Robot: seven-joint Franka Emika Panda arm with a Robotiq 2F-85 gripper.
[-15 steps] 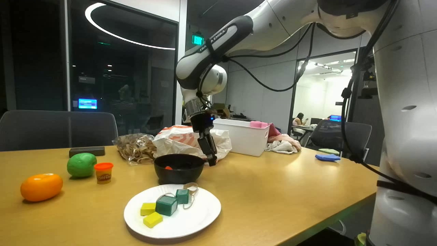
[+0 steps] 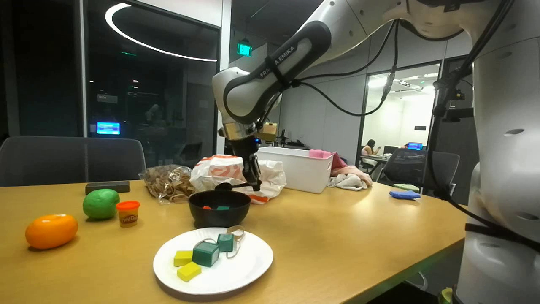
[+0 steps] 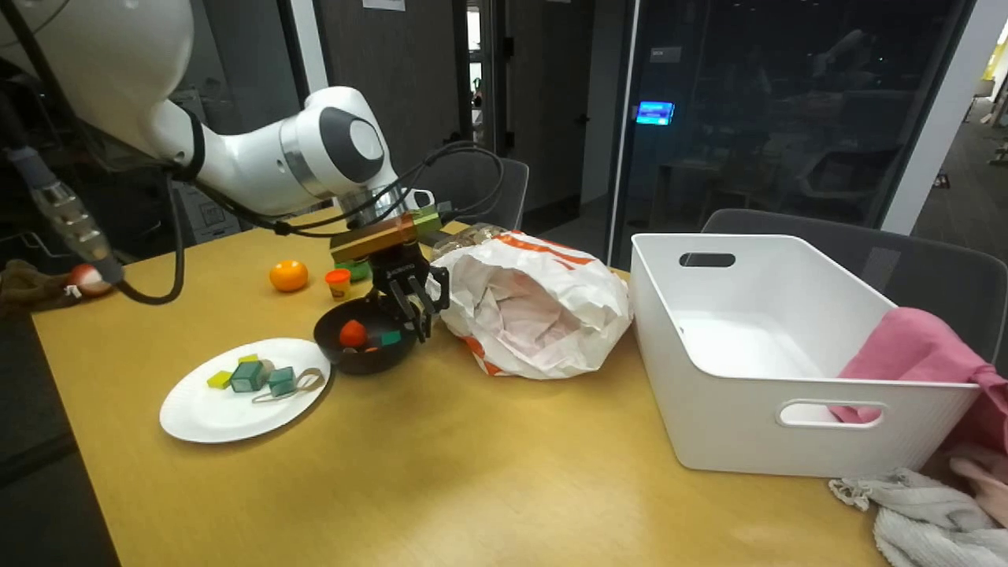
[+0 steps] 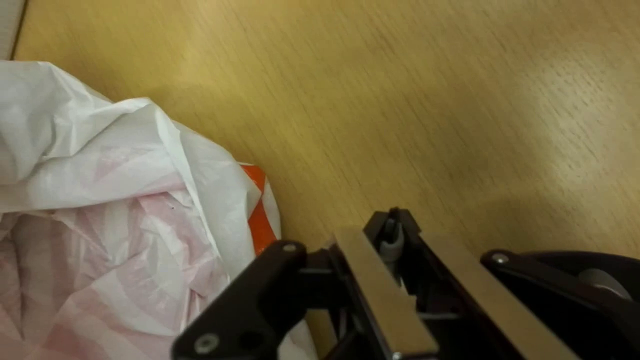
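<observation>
A black spoon shows over the rim of the black bowl in exterior view 1, its handle running right to my gripper. The fingers are shut on that handle. In exterior view 2 my gripper hangs at the bowl's right rim, and the spoon is hard to make out there. Inside the bowl lie a red item and a green block. In the wrist view the fingers are close together, with a small grey piece of the handle between them; the spoon's dark head shows at lower right.
A white plate with green and yellow blocks stands in front of the bowl. The open plastic bag is close beside my gripper. Beyond it stands a white bin. The table's right half is mostly clear.
My gripper has risen and shifted slightly left, turning somewhat, and the spoon's head now shows above the bowl. The bowl has moved slightly left; a green block inside now shows.
</observation>
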